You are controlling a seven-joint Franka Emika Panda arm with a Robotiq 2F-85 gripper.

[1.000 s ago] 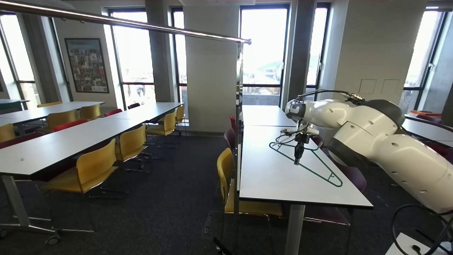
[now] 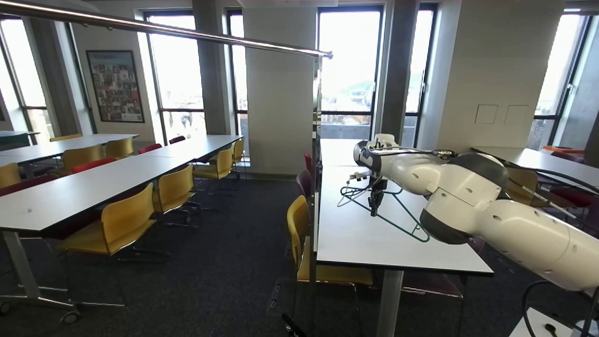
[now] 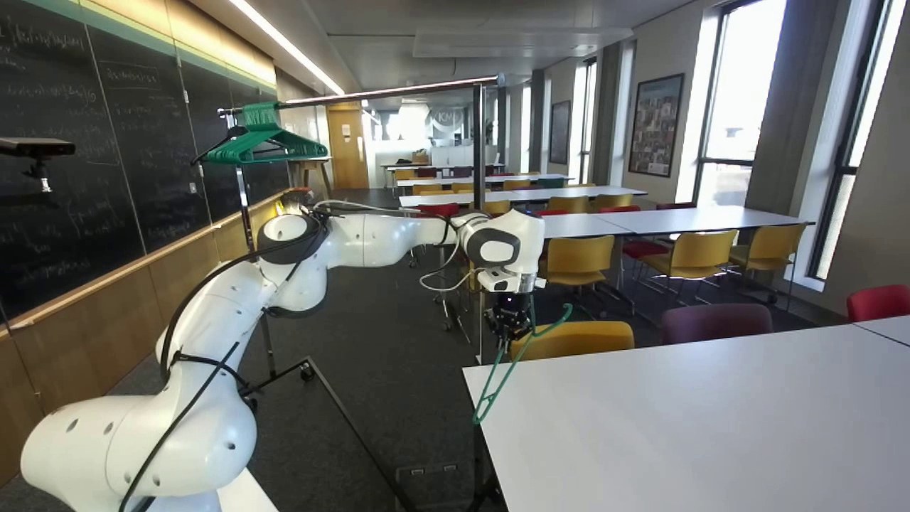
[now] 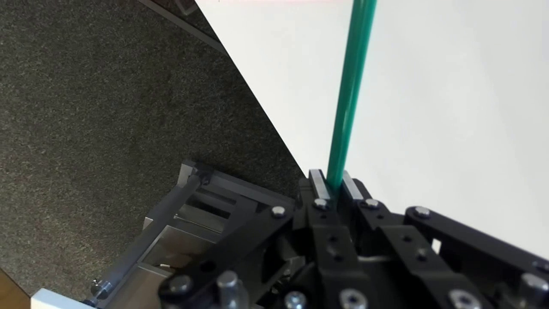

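A green clothes hanger (image 2: 399, 224) hangs tilted from my gripper (image 2: 375, 211), above the white table (image 2: 348, 247). In the wrist view the hanger's green bar (image 4: 351, 87) runs up from between the two fingertips, and the gripper is shut on it. From the other side, the hanger (image 3: 503, 384) slants down past the table's near left corner, under the gripper (image 3: 509, 337). Its hook is hard to make out behind the wrist.
A metal rail (image 3: 388, 92) stands on an upright post (image 2: 317, 151) left of the arm; several green hangers (image 3: 264, 146) are bunched at its far end. A yellow chair (image 2: 298, 224) is beside the table. The tabletop looks bare.
My arm has shifted left in exterior view 1, carrying the hanger with it toward the rail post. The hanger stays between the fingers and is turned slightly.
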